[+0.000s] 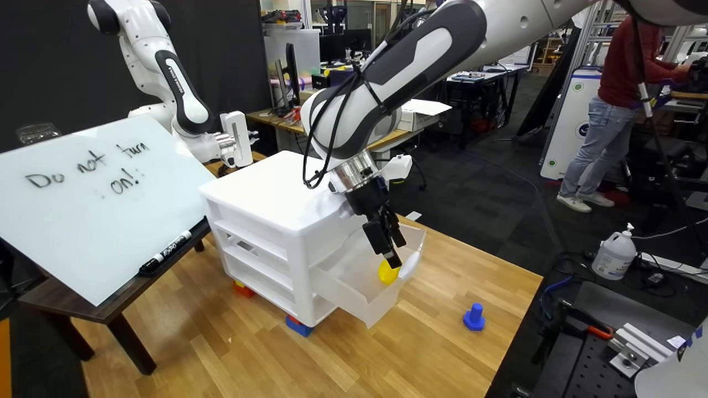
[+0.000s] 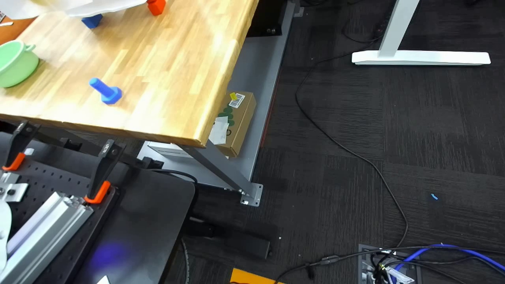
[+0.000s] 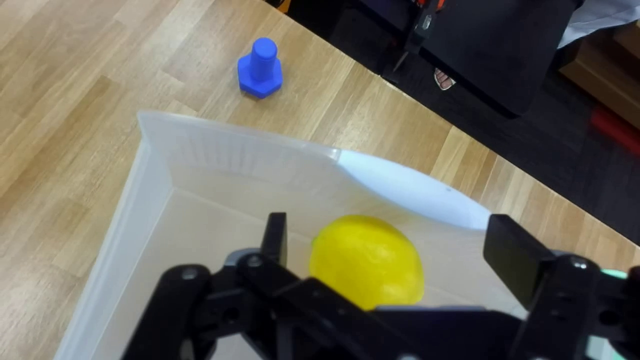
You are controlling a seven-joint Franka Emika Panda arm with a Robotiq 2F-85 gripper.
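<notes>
A yellow rounded object (image 3: 367, 261) lies inside the pulled-out translucent drawer (image 3: 198, 141), close to its front wall. My gripper is open above it, one finger on each side, and no contact shows. From the first exterior view, the black gripper (image 1: 391, 260) points down into the drawer (image 1: 352, 292), with the yellow object (image 1: 388, 272) partly covered by the fingers. The drawer belongs to a white drawer unit (image 1: 265, 192).
A blue bolt (image 3: 261, 69) stands on the wooden table beyond the drawer's front. The drawer walls rise around the gripper. A green bowl (image 2: 16, 64) sits on the table, and a whiteboard (image 1: 99, 199) leans left of the unit.
</notes>
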